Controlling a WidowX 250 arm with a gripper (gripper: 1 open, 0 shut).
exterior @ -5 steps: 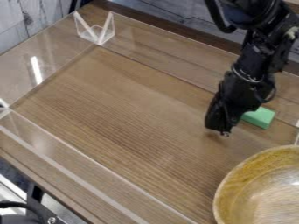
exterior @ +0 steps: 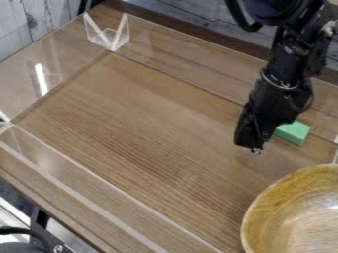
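Note:
The black robot gripper [exterior: 251, 140] hangs low over the wooden table on the right side, its tips close to the surface and shut, with nothing seen between them. Just right of it lies a green block [exterior: 294, 132], partly hidden behind the gripper and arm. Whether they touch is unclear.
A tan round bowl [exterior: 288, 212] fills the lower right corner. A clear plastic V-shaped piece [exterior: 109, 36] stands at the back left. The middle and left of the wooden table [exterior: 119, 128] are clear.

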